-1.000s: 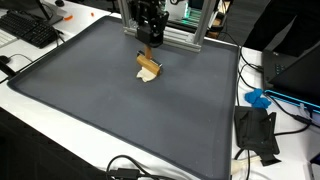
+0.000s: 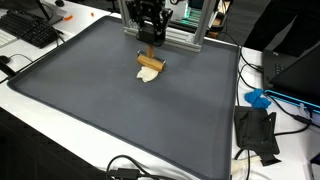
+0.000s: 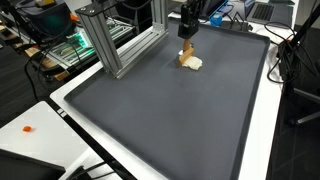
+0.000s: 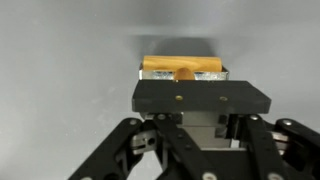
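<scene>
A wooden tool (image 2: 151, 63) with a crosswise bar and an upright handle is in the upper middle of the dark table in exterior view 1. Just in front of it lies a small cream-coloured piece (image 2: 147, 74), also seen beside the tool in exterior view 2 (image 3: 194, 64). My gripper (image 2: 152, 38) is directly above the tool, pointing down at the handle's top. In the wrist view, the wooden bar (image 4: 182, 63) has a light metallic strip along it. A dark block hides the fingertips there, so their hold on the handle cannot be made out.
A grey tabletop (image 2: 130, 115) spreads clear in front of the tool. A pale metal frame (image 3: 130, 45) stands at the back edge. Beyond the right edge lie a blue item (image 2: 257, 98), a black item (image 2: 255, 130) and cables.
The tool's bar and the cream piece have shifted and turned slightly. My gripper has stayed above the handle with only small movement.
</scene>
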